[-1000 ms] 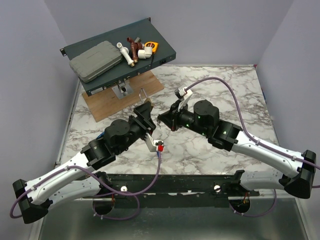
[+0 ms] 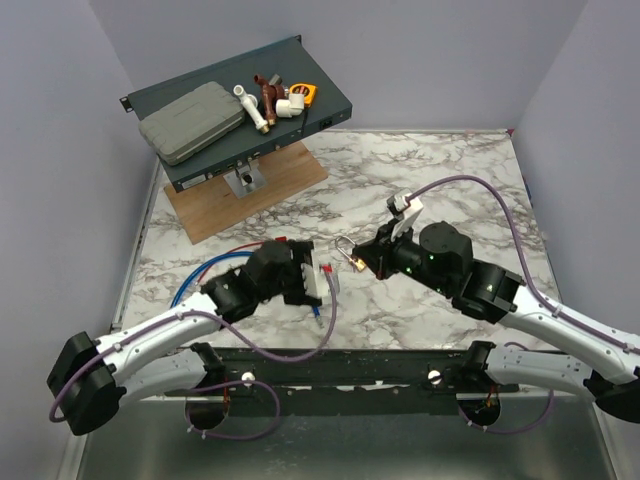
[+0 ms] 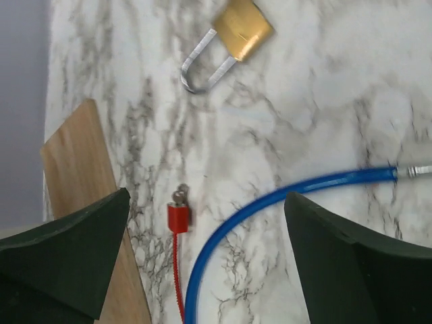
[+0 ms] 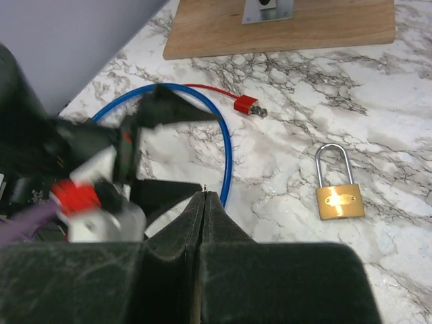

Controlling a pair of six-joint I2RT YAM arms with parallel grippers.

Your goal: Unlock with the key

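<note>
A brass padlock (image 4: 339, 201) lies flat on the marble top, its long silver shackle (image 4: 333, 146) pointing towards the back board. Both shackle legs reach the body's upper edge; whether it is latched I cannot tell. My left gripper is open with nothing between its fingers, a short way left of the padlock (image 3: 244, 28). My right gripper is shut, left of the padlock in its own view. A thin sliver of the key (image 4: 205, 188) shows at its tips; the rest is hidden between the fingers.
A blue hose (image 3: 270, 198) and a red lead (image 4: 246, 104) lie on the left of the table. Behind them a wooden board (image 2: 245, 190) carries a raised dark shelf (image 2: 320, 83) with a grey case and fittings. The right side of the marble (image 2: 460, 180) is clear.
The padlock was up in the left gripper and now lies on the table, released. The left gripper has opened and drawn back; the right gripper has shifted right with the key.
</note>
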